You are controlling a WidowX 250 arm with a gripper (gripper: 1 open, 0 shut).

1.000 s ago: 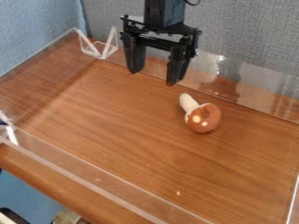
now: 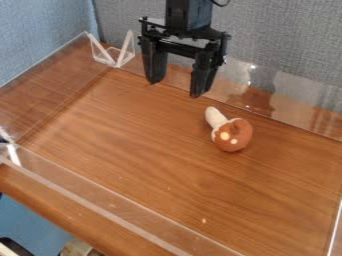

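My black gripper (image 2: 177, 82) hangs at the upper middle of the view, its two fingers wide apart with nothing between them. A toy mushroom (image 2: 231, 134) with an orange-brown spotted cap and pale stem lies on its side on the wooden table, below and to the right of the gripper and apart from it.
Clear low walls edge the wooden table (image 2: 147, 180), with white brackets (image 2: 111, 55) at the back left corner and another at the left edge. Padded grey-blue panels stand behind. Most of the tabletop is bare.
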